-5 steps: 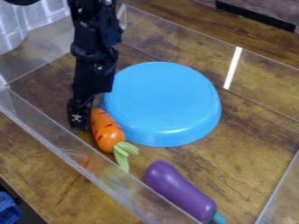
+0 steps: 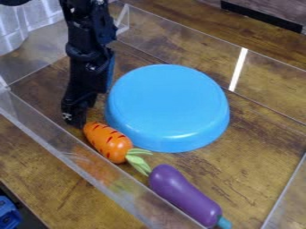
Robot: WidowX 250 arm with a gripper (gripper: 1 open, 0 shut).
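Note:
The black arm reaches down from the top left, its gripper (image 2: 77, 113) low on the wooden floor of a clear-walled enclosure, just above and left of an orange toy carrot (image 2: 106, 139) with a pale green top. A round blue plate (image 2: 167, 102), apparently upside down, lies right of the gripper and carrot. A purple toy eggplant (image 2: 182, 193) lies at the lower right. Whether the fingers are open or shut is unclear.
Transparent walls (image 2: 267, 215) border the area, the near one crossing the lower left close to the carrot. Bare wood is free right of the plate and above it.
The gripper has moved left. The carrot has turned and shifted left, now lying more diagonally with its leaves further right.

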